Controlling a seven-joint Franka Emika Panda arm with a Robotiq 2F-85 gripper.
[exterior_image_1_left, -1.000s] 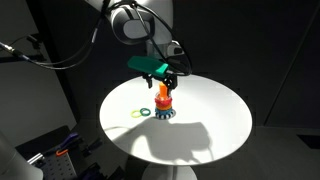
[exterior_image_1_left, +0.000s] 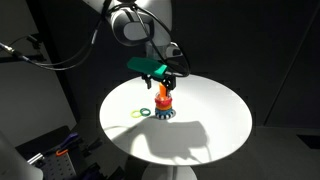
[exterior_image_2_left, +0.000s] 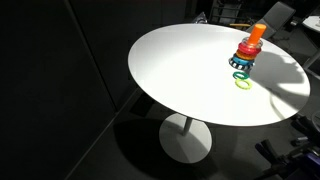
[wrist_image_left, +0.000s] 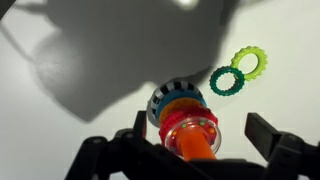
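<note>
A ring stacker (exterior_image_1_left: 164, 103) with an orange post stands upright on the round white table. Red, orange and blue rings show on it, above a black-and-white base ring (exterior_image_2_left: 239, 66). Beside the stacker, a teal ring (wrist_image_left: 227, 81) and a yellow-green ring (wrist_image_left: 249, 63) lie flat on the table. My gripper is over the stacker, its fingers wide apart to either side of the orange post (wrist_image_left: 194, 145). The wrist view shows a gap between each finger and the toy. How far the fingertips reach down is hard to tell.
Most of the white tabletop (exterior_image_1_left: 215, 110) is bare. Its round edge (exterior_image_2_left: 160, 90) drops off to a dark floor. The arm casts a broad shadow over the table in the wrist view.
The gripper has shifted very slightly to the left over the stacker. The stacker and the two loose rings have not moved.
</note>
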